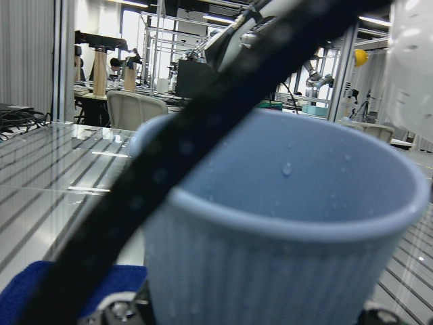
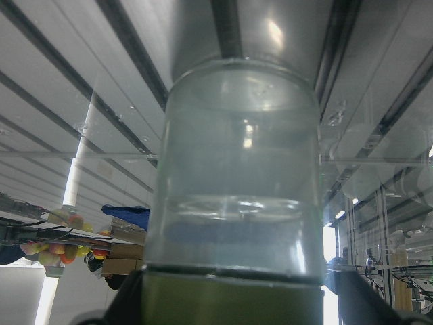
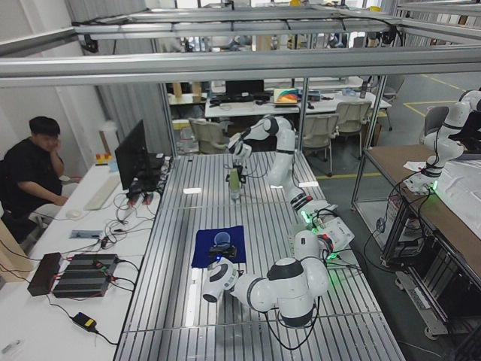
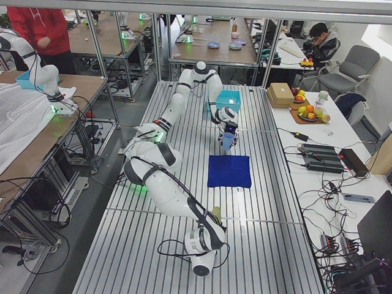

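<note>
A blue cup [image 1: 270,257] fills my left wrist view. In the camera views my left gripper [image 4: 228,137] holds it, raised by the near edge of a dark blue cloth [image 4: 229,171]. A bottle with a clear lower part and green label [image 2: 233,169] fills my right wrist view; it stands upright on the slatted table [image 3: 180,293] beyond the cloth. My right gripper [image 3: 234,176] is around its upper part; whether the fingers are closed on it I cannot tell.
A teal bin [image 4: 226,98] sits behind my left arm. A side desk [image 3: 90,188] with a monitor, cables and electronics runs along the table. Much of the slatted surface around the cloth is clear.
</note>
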